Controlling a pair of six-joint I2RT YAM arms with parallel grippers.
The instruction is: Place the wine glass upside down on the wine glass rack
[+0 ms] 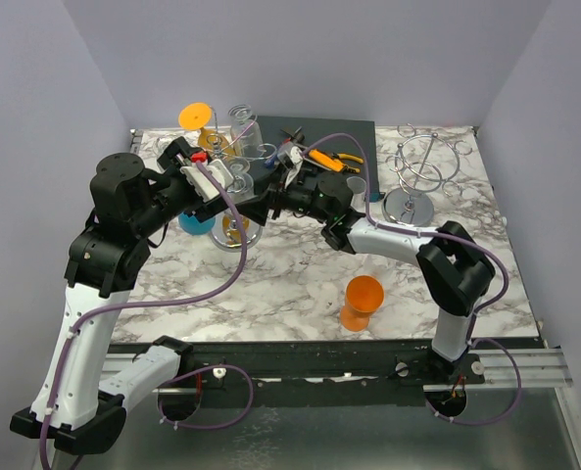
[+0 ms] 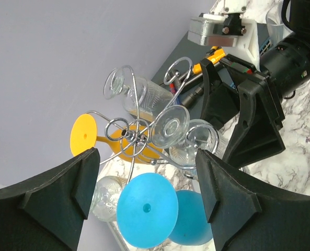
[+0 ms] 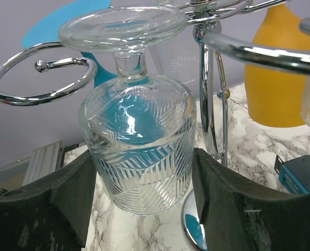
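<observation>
A clear ribbed wine glass (image 3: 139, 141) is held upside down by my right gripper beside a ring of the wire rack, its foot uppermost, in the right wrist view. My right gripper has its fingers on either side of the bowl; they grip it. In the left wrist view my left gripper stands open, facing the rack, with nothing clearly held between its fingers.
The rack also holds a yellow cup, a (image 2: 83, 135) blue cup (image 2: 147, 209) and other glasses. A second, empty rack (image 1: 410, 201) stands at the right. An orange cup (image 1: 363, 299) sits at the front, on open marble.
</observation>
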